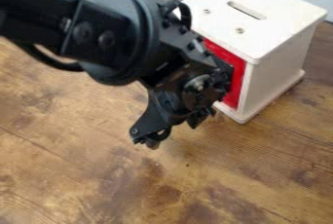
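A white wooden box (271,53) with a slot and screws on its top stands at the upper right. Its red front panel (235,84) is mostly hidden behind my black arm. My gripper (154,136) hangs low over the wooden table, left of and in front of the box's lower front corner, its fingertips pointing down. It is seen side-on and small, with nothing visible held in it. The arm covers whatever is on the panel behind it.
The wooden table (78,169) is bare across the left and front. A pale wall or surface runs along the back edge behind the box.
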